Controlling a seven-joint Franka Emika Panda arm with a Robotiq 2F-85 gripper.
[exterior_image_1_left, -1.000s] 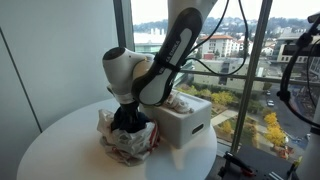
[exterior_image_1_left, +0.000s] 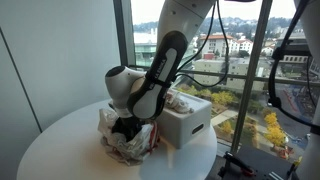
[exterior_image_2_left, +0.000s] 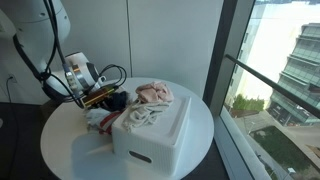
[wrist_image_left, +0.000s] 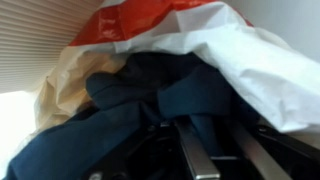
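A dark navy cloth (wrist_image_left: 140, 100) fills the middle of the wrist view, and my gripper is shut on a fold of it. Around the cloth is a crinkled plastic bag (wrist_image_left: 260, 70), white with red and tan areas. In exterior view 1 the bag (exterior_image_1_left: 125, 152) stands on the table directly beneath the arm, and my fingers are hidden down at its mouth. Exterior view 2 shows the dark cloth (exterior_image_2_left: 117, 100) at the bag's top, close to the white box.
A white box (exterior_image_1_left: 190, 125) stands beside the bag on the round white table (exterior_image_1_left: 70, 155). Pink cloth (exterior_image_2_left: 152, 93) and whitish cloth (exterior_image_2_left: 148, 113) lie on top of it, the latter at its edge. The table's left part is clear. A large window lies behind.
My gripper has come down toward the bag. The dark cloth, which showed above the bag's mouth a second ago, now sits lower and is mostly hidden.
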